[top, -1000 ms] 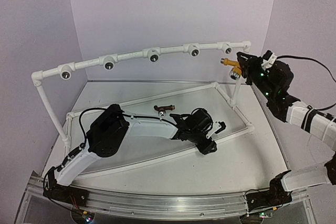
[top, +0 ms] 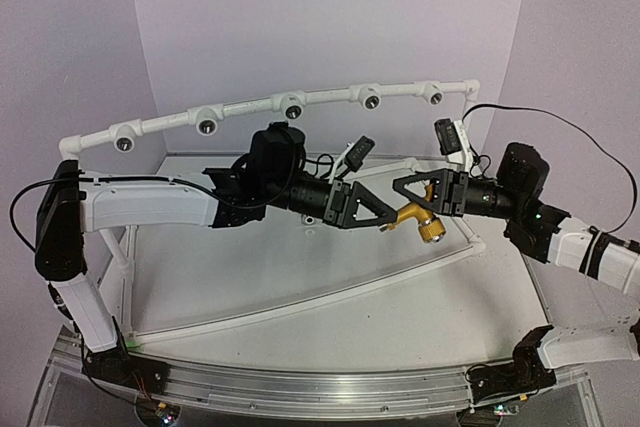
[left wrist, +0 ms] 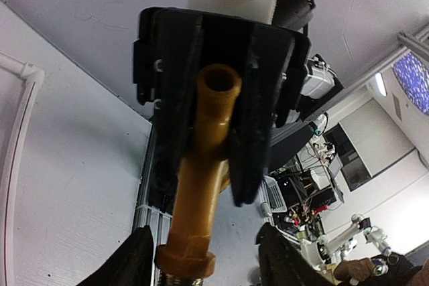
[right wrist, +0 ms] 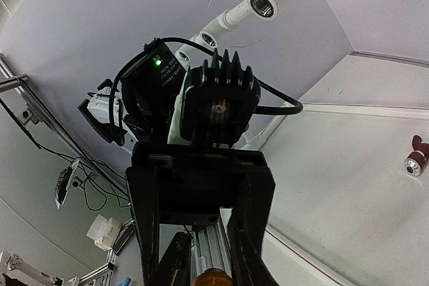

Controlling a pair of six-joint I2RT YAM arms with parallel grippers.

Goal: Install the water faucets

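Observation:
The yellow faucet (top: 410, 213) hangs in the air near the middle of the top view, with my right gripper (top: 425, 190) shut on it. In the left wrist view, the right gripper's two fingers (left wrist: 256, 105) press on either side of the faucet's tube (left wrist: 194, 199). Facing it from the left is my left gripper (top: 383, 217), open, its fingers (left wrist: 136, 259) spread with gaps on both sides of the faucet's collared end. Only the faucet's rounded orange tip (right wrist: 213, 278) shows in the right wrist view. A brown faucet (right wrist: 417, 157) lies on the board.
A white pipe rail (top: 325, 97) with several open sockets runs across the back above the board. The white frame (top: 300, 304) edges the board below both arms. The two grippers stand very close together. Free room lies at the front of the table.
The left arm has risen and swung its gripper up and left to the faucet. The right gripper has come down and left, away from the rail, carrying the yellow faucet.

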